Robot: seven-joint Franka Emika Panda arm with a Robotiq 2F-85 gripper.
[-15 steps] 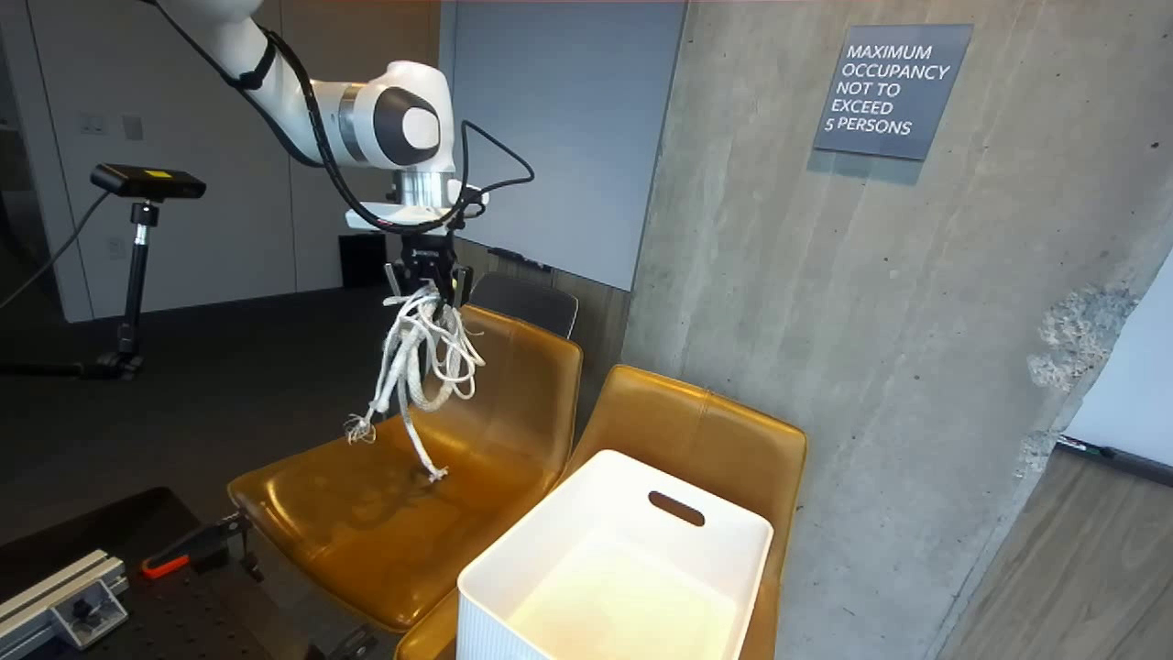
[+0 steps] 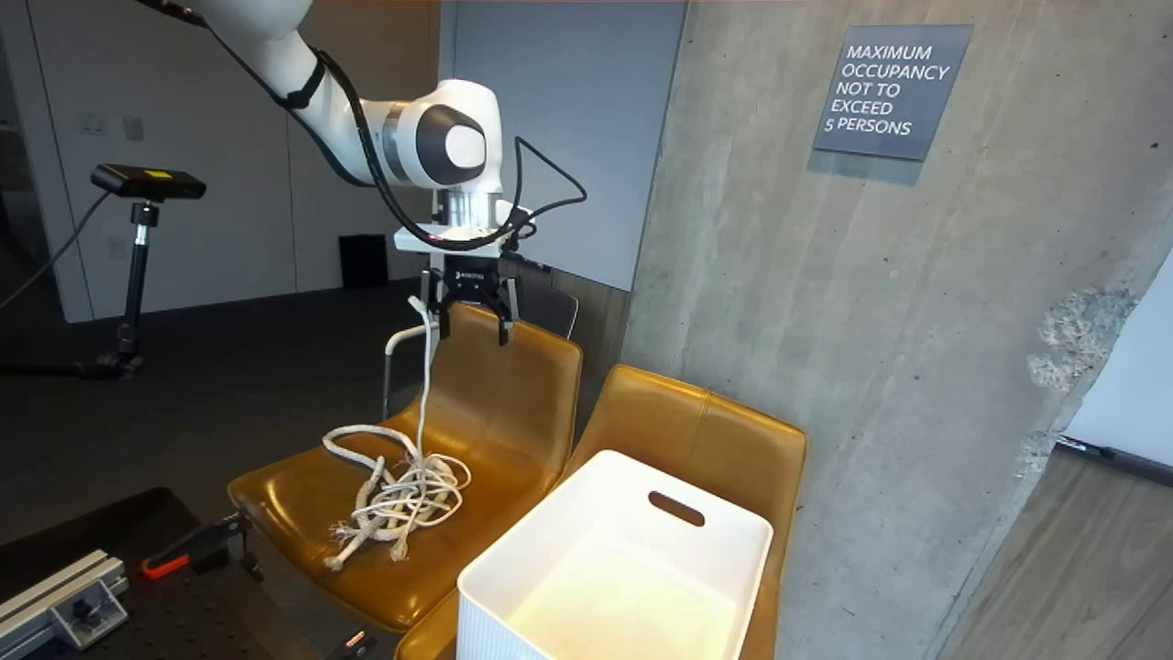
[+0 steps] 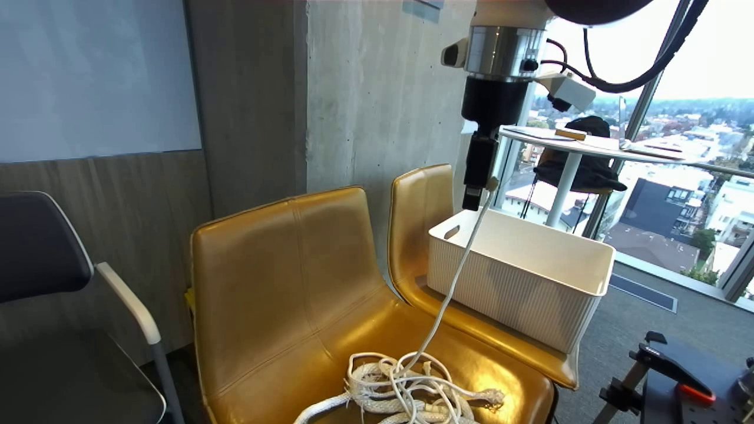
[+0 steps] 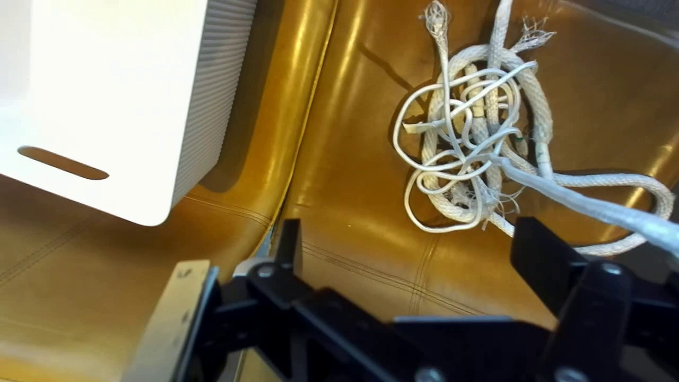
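A tangled bundle of white rope lies on the seat of the left tan chair. One strand rises from the heap to the side of my gripper, which hangs above the chair with its fingers wide apart. In the wrist view, nothing sits between the black fingers, and the raised strand runs past the outside of the right one. Where its upper end catches is not clear. Beside the rope chair, a white ribbed bin rests on the second tan chair.
Behind the bin rises a concrete wall. A dark chair with an armrest stands by the rope chair. Clamps and a metal rail lie on a dark table at the front left. The bin's inside looks empty.
The gripper has opened and shifted right and slightly down. The rope bundle, which hung from it a second ago, has dropped onto the chair seat, with one strand still stretching up.
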